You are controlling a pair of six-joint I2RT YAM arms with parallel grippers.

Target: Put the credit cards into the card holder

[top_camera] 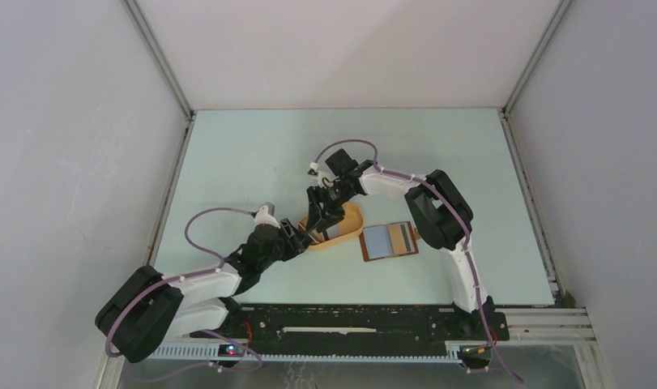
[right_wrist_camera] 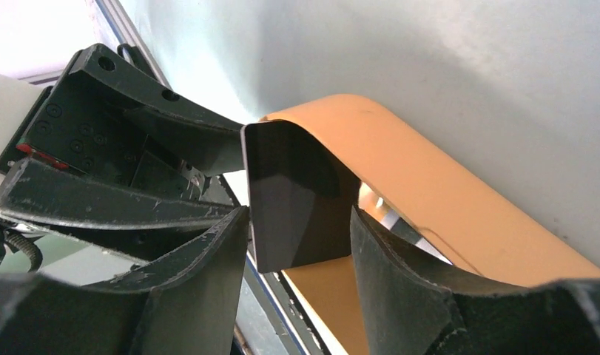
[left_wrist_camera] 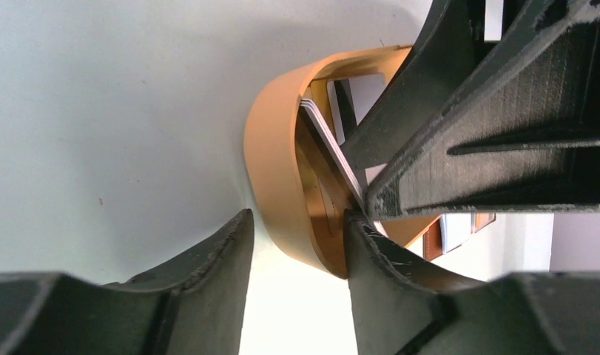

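An orange oval tray (top_camera: 360, 219) sits near the table's front with cards inside. In the right wrist view a dark card (right_wrist_camera: 300, 196) stands at the tray's end, spanning the space between my right gripper's (right_wrist_camera: 300, 213) parted fingertips; whether they press on it cannot be told. Seen edge-on in the left wrist view, the pale-edged card (left_wrist_camera: 325, 133) leans against the end wall. My left gripper has its fingers apart, around the tray's end, one outside and one at the wall's inner side. The brown card holder (top_camera: 365, 253) lies right of the tray, bearing blue-grey and tan faces.
A pale card (top_camera: 332, 232) with a dark stripe lies on the tray's floor. The two grippers crowd each other closely at the tray's left end. The table (top_camera: 244, 154) is clear toward the back and right.
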